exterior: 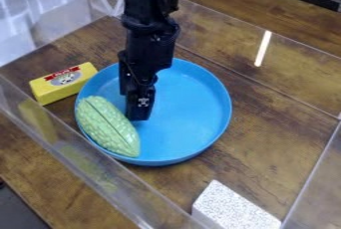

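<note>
My black gripper [139,98] reaches down into the blue plate [194,118], its fingers low over the plate's left-middle, just behind and to the right of a pale green, textured oblong object [108,126]. That object lies tilted along the plate's left front edge. Whether the fingers are open or shut is hard to tell in this dark view.
A yellow box [62,84] lies left of the plate. A white speckled block [234,206] is at the front right. Clear walls edge the wooden surface [273,123], which is bare to the right.
</note>
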